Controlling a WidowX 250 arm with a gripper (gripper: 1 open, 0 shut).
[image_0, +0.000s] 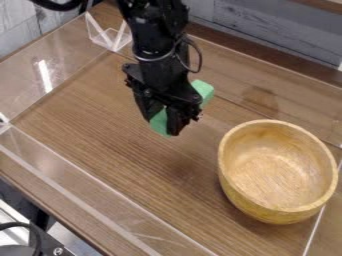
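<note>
The black robot arm hangs from the top centre, its gripper (168, 108) shut on a green object (197, 95) that shows at both sides of the fingers above the wooden table. The object's middle is mostly hidden by the gripper. To the right and lower down stands a large pale yellow bowl (278, 205), apart from the gripper and empty.
A small clear white item (110, 32) sits at the back left, near the edge. The left and front of the table (120, 190) are bare. Cables show at the lower left corner.
</note>
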